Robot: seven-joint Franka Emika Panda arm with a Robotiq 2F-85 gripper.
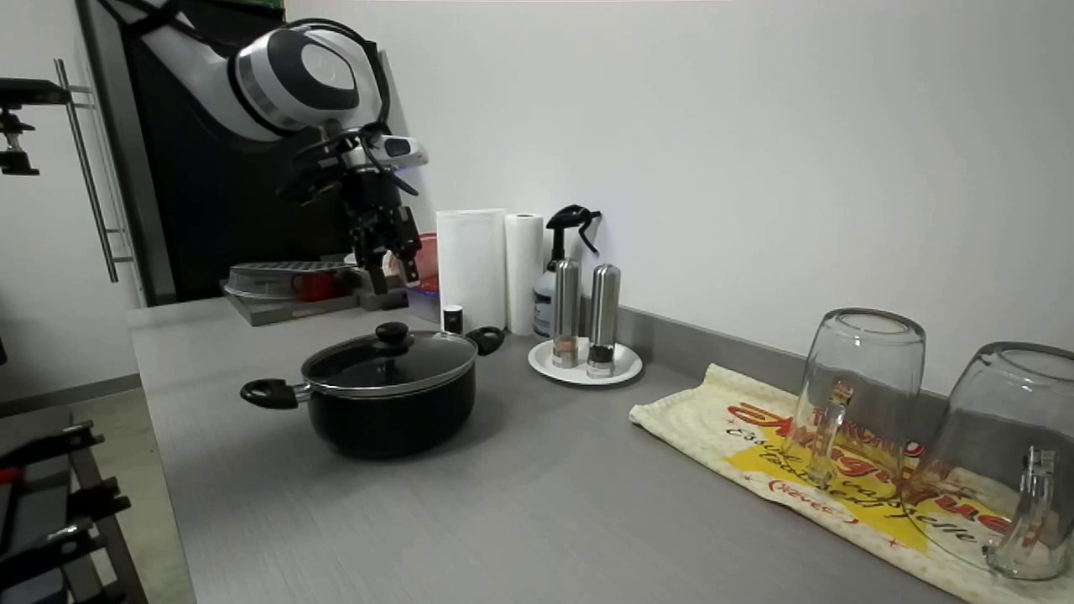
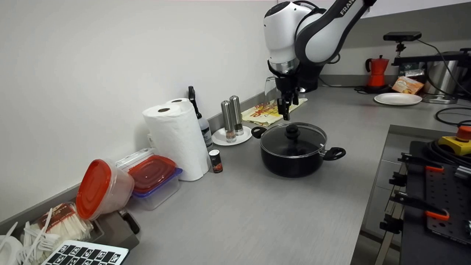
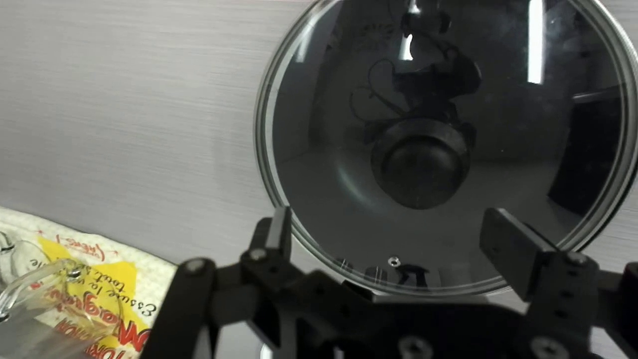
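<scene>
A black pot [image 1: 393,418] stands on the grey counter, covered by a glass lid [image 2: 282,143] with a metal rim. At the lid's middle is a round black knob [image 1: 392,333], which the wrist view shows from above as a dark knob [image 3: 421,164]. My gripper [image 2: 284,115] hangs above the pot, clear of the lid. Its fingers stand wide apart with nothing between them, and the two fingers [image 3: 279,230] frame the lid's lower part in the wrist view. The knob lies farther up that picture than the fingertips.
Salt and pepper mills stand on a white plate [image 1: 624,371] near the wall, beside a spray bottle and paper rolls [image 2: 176,137]. Upturned glass mugs [image 1: 856,403] rest on a printed cloth [image 1: 705,423]. Plastic containers [image 2: 152,174] sit along the wall. Counter around the pot is bare.
</scene>
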